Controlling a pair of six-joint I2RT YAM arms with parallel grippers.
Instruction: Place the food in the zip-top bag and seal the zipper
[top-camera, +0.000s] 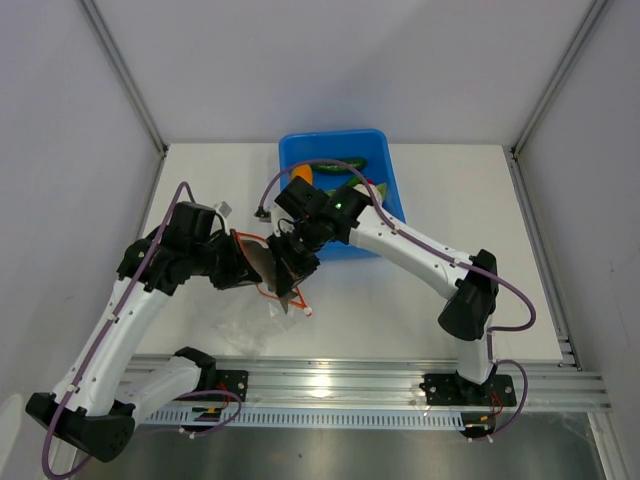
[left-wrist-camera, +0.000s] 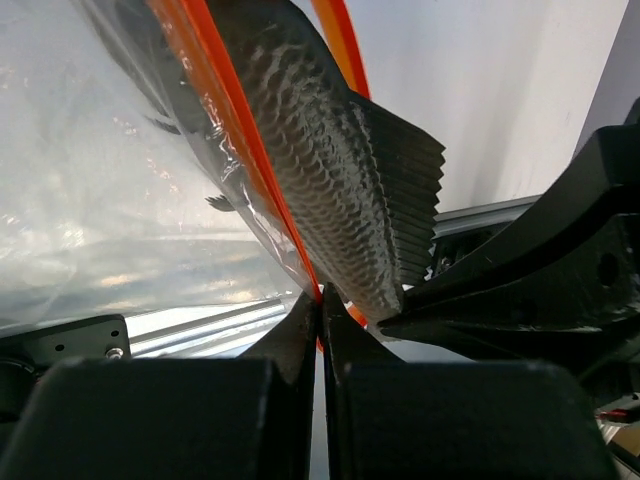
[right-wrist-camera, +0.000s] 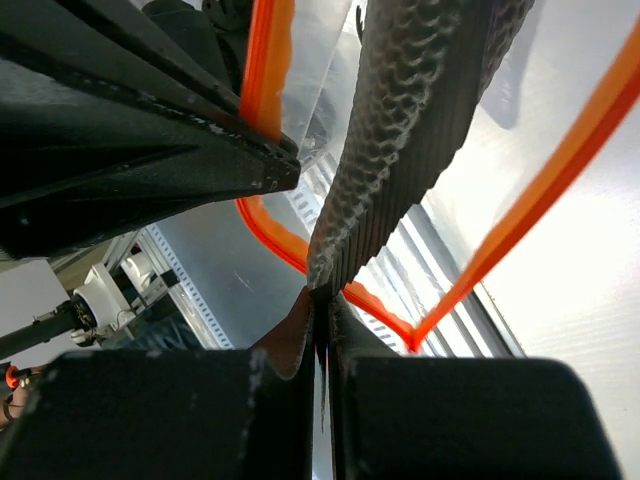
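Note:
A grey scaly fish (left-wrist-camera: 320, 170) with a finned edge lies in the mouth of the clear bag (left-wrist-camera: 120, 200), whose orange zipper (right-wrist-camera: 545, 190) loops round it. My left gripper is shut on the bag's orange-rimmed edge. My right gripper is shut on the narrow end of the fish, close beside the left gripper. In the top view both grippers meet over the bag at the middle-left of the table.
A blue bin (top-camera: 335, 140) with vegetables and other food stands behind the right arm. The table (top-camera: 460, 200) is clear at the right and back left.

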